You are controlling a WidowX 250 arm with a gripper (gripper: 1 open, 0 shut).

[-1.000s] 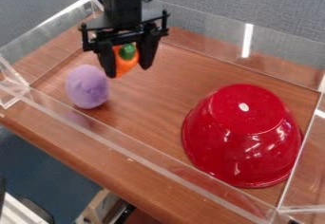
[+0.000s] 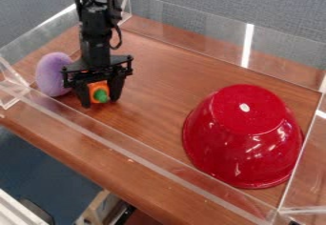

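My black gripper [image 2: 99,86] is low at the left of the wooden table, with a small orange and green object [image 2: 101,93] between its fingers, down at or very near the tabletop. A light purple rounded object [image 2: 52,73] is just to the left of the gripper, partly behind it; whether they touch is unclear.
A large red upturned bowl [image 2: 242,133] sits at the right. Clear plastic walls [image 2: 249,48] surround the tabletop [image 2: 178,76]. The middle and back of the table are bare.
The gripper has come down and toward the front left, carrying the orange and green object. The purple object has shifted left and back.
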